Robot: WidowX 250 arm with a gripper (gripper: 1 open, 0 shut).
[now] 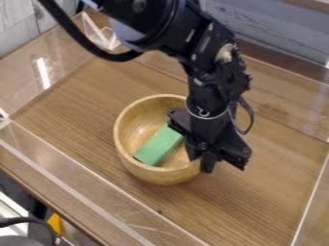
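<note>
A wooden bowl (134, 125) sits on the wooden table with a green block (158, 145) lying inside it. My black gripper (206, 154) reaches down over the bowl's right side, its tip at the rim; it looks shut on the bowl's rim, though the fingertips are partly hidden by the gripper's body.
The table (244, 211) is clear to the right of and in front of the bowl, and to its upper left. A pale grey plank wall runs along the back, and clear panels edge the left side.
</note>
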